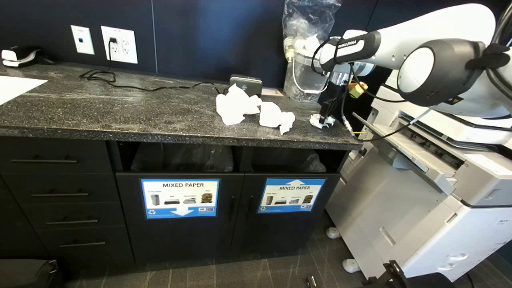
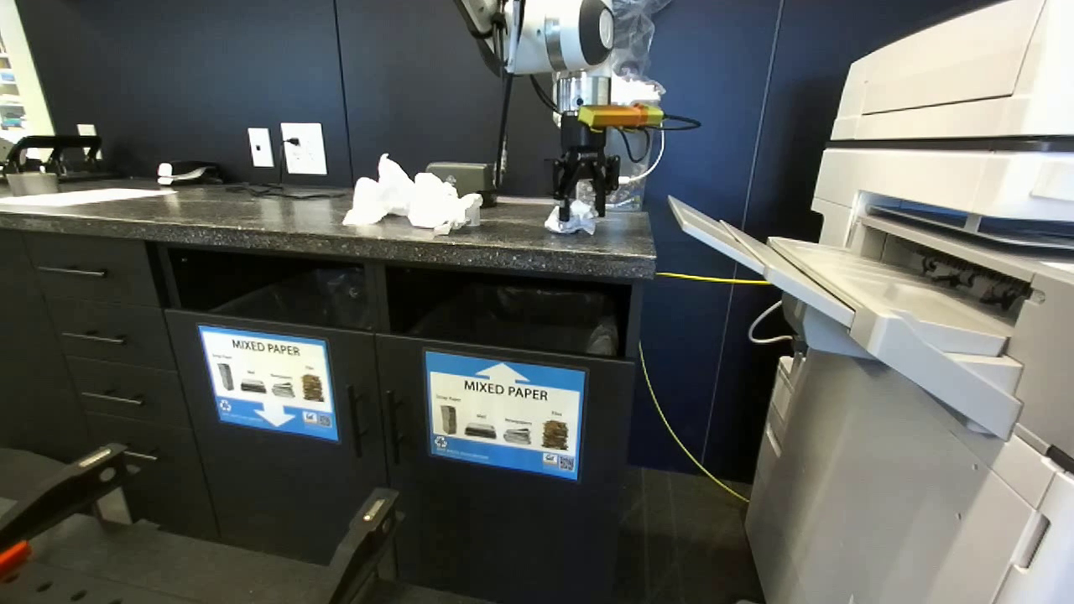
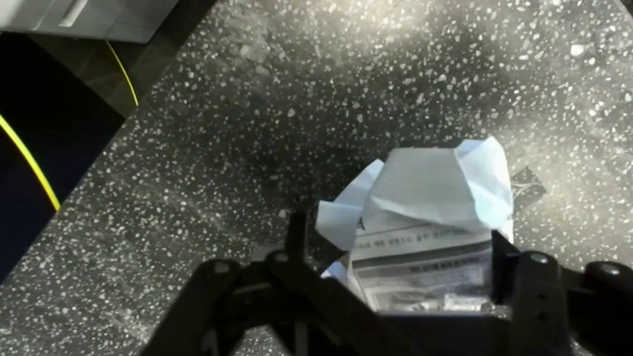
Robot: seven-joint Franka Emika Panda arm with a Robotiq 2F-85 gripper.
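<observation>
A small crumpled ball of printed paper [image 3: 424, 237] rests on the speckled dark counter, near its right end. My gripper points down over it, part open, with one finger on each side. In the wrist view the right finger [image 3: 504, 261] appears to meet the paper's edge, while a gap shows beside the left finger [image 3: 295, 237]. In exterior view 2 the gripper [image 2: 581, 213] straddles the ball, its tips close to the counter. Larger crumpled white papers [image 1: 235, 105] lie to the left, with another crumpled piece [image 1: 271, 115] beside them.
A clear bucket [image 1: 302, 79] with a plastic bag stands behind the gripper, and a small dark box [image 1: 247, 85] sits behind the papers. Beyond the counter's right end is a printer [image 2: 906, 302]. Open bin slots [image 2: 503, 312] lie below the counter's front edge.
</observation>
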